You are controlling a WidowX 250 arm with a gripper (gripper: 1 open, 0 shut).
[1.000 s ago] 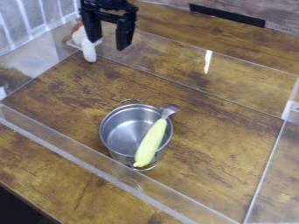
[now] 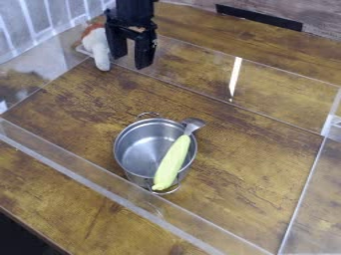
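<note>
My black gripper (image 2: 130,45) hangs at the top left, above the back of the wooden workspace; whether its fingers are open or shut is unclear. Just left of it stands a white and orange object (image 2: 98,45), partly behind the arm. In the lower middle is a steel pot (image 2: 140,149) with handles. A pale yellow corn-like object (image 2: 172,164) lies across its right side, and a grey utensil-like piece (image 2: 190,126) sticks out over the rim.
Clear plastic walls border the wooden surface (image 2: 253,174) on several sides. The right and middle of the surface are free. A dark slotted strip (image 2: 260,16) is at the back right.
My gripper has shifted slightly right and turned over the last second. The pot and what lies on it have not moved.
</note>
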